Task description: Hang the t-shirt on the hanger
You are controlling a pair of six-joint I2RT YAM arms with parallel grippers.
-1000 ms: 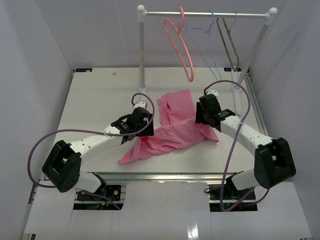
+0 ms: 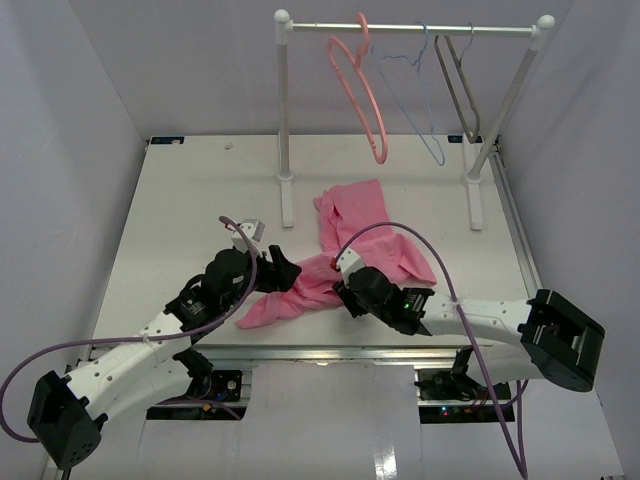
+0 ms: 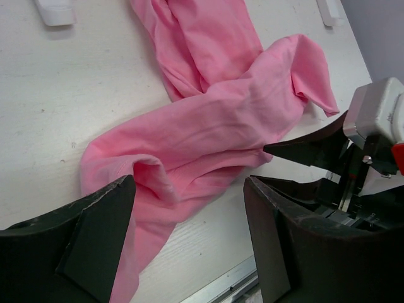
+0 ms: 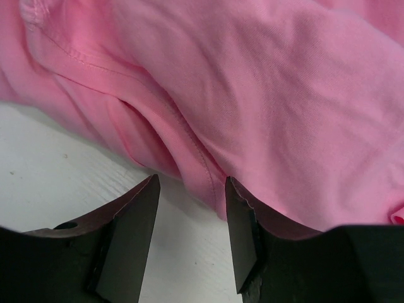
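Note:
The pink t-shirt [image 2: 355,215] lies crumpled on the white table below the rack. My left gripper [image 2: 282,278] hangs over its left part; in the left wrist view its fingers are open above the cloth. My right gripper [image 2: 346,298] is low at the shirt's front edge; in the right wrist view its fingers stand apart just short of a folded hem [image 4: 199,164], with nothing visibly held. A pink hanger [image 2: 373,120], a blue hanger [image 2: 430,135] and a grey hanger [image 2: 450,80] hang on the white rail.
The rack's posts [image 2: 284,140] and feet stand behind and beside the shirt. The table [image 2: 180,210] is clear at the left. Purple cables [image 2: 460,310] arch over both arms.
My right gripper has come down toward the front and left, from the shirt's right part to its front edge. My left arm has shifted slightly toward the front and left.

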